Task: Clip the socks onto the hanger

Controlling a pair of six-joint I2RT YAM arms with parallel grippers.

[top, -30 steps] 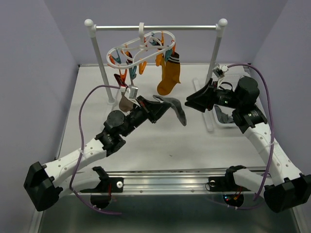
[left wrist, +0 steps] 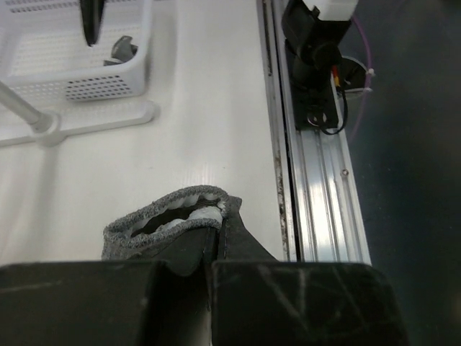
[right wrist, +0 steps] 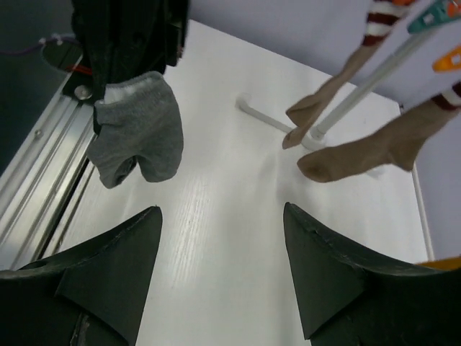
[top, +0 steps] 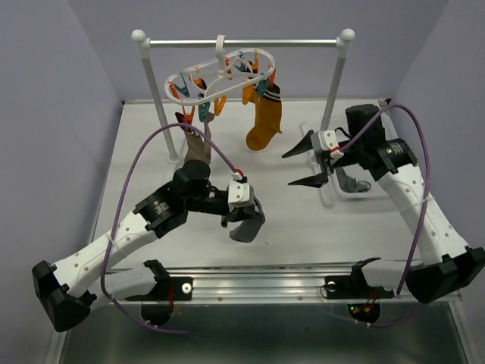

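My left gripper [top: 241, 203] is shut on a dark grey sock [top: 247, 229], low over the white board at centre front; the left wrist view shows the sock's open cuff [left wrist: 166, 220]. The right wrist view shows the sock [right wrist: 140, 133] hanging from that gripper. My right gripper [top: 307, 161] is open and empty, right of centre above the board. The oval hanger [top: 197, 101] hangs from the rail with coloured clips; brown socks [top: 195, 144] and mustard socks [top: 267, 114] hang from it.
A white basket [left wrist: 108, 85] holding grey items stands at the right behind my right arm. The rail stand's feet rest on the board, whose middle is clear. A metal beam [top: 250, 280] runs along the front edge.
My left gripper has moved down and toward the front with the sock, which now hangs lower. My right gripper has turned, its fingers now spread toward the centre.
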